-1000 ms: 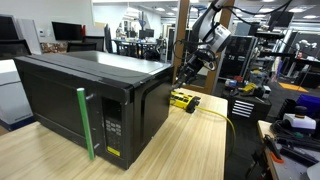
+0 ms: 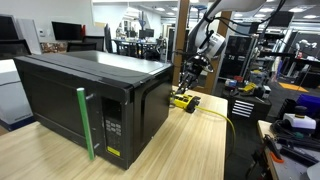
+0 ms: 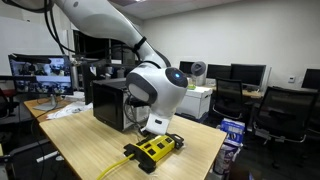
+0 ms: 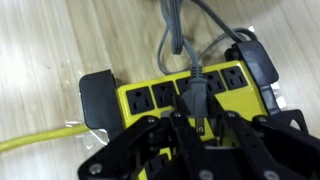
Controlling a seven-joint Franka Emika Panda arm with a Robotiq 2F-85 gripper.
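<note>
A yellow power strip (image 4: 142, 97) with black end caps and rows of outlets lies on the wooden table; it also shows in exterior view 2 (image 3: 160, 147). My gripper is shut on a dark grey plug (image 4: 198, 92), whose cord (image 4: 190, 52) runs away from the fingers. In the wrist view the plug appears over the strip's outlets. Whether its prongs touch or enter an outlet cannot be made out. From the side, the arm's hand hangs close above the strip (image 2: 186, 101), and the plug is too small to read there.
A black microwave (image 2: 95, 100) takes up much of the table beside the strip. The strip's yellow cable (image 2: 228, 120) trails across the wood. The table's front area (image 2: 190, 150) is bare.
The arm has come down toward the power strip over the last second. Microwave and strip stay where they were.
</note>
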